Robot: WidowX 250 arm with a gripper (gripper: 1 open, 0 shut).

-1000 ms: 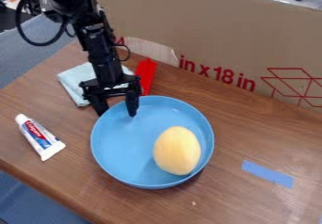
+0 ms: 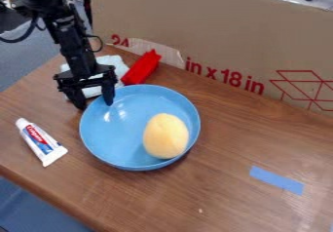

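My black gripper (image 2: 93,94) is low at the left rear rim of the blue plate (image 2: 120,138), with a finger at the rim; I cannot tell whether it holds the rim. A pale yellow oval object (image 2: 166,135) sits on the right part of the plate. A white toothpaste tube (image 2: 41,141) lies to the left of the plate.
A red object (image 2: 142,67) and a pale cloth (image 2: 113,62) lie behind the plate, partly hidden. A large cardboard box (image 2: 221,41) stands along the back. The table (image 2: 247,153) is clear at the right, apart from blue tape (image 2: 276,180).
My gripper has moved left and slightly up in view. The plate and the oval object on it have shifted left along with it.
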